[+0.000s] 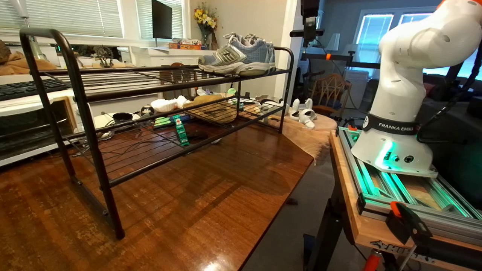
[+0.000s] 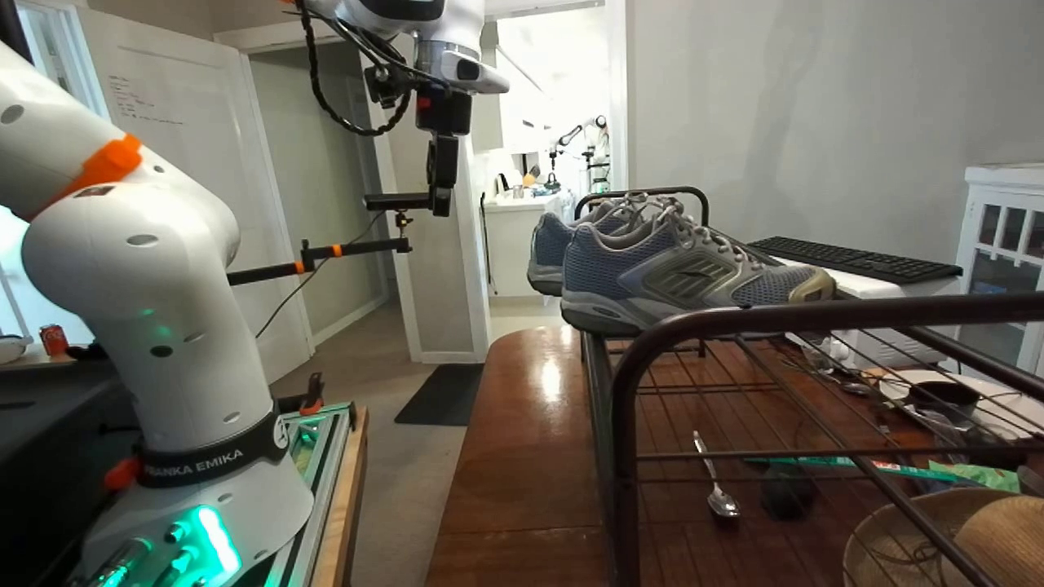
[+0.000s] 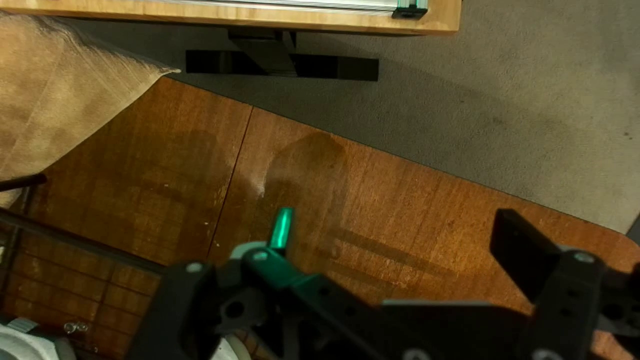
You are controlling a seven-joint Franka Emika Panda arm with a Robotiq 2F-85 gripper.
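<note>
A pair of grey-blue sneakers (image 1: 247, 52) rests side by side on the top tier of a dark metal rack (image 1: 149, 88). In exterior view 2 the sneakers (image 2: 641, 264) sit at the rack's far end, laces up. My gripper (image 2: 443, 191) hangs in the air to their left and higher, apart from them. From the wrist view, my gripper is open over the brown table (image 3: 372, 204), its fingers wide apart and nothing between them. A shiny green reflection lies on the left finger.
Under the rack lie a spoon (image 2: 716, 489), a straw hat (image 2: 910, 538) and other clutter. White objects lie on a stool behind the table. A camera bar (image 2: 323, 256) reaches out below the gripper. The table's front part is clear.
</note>
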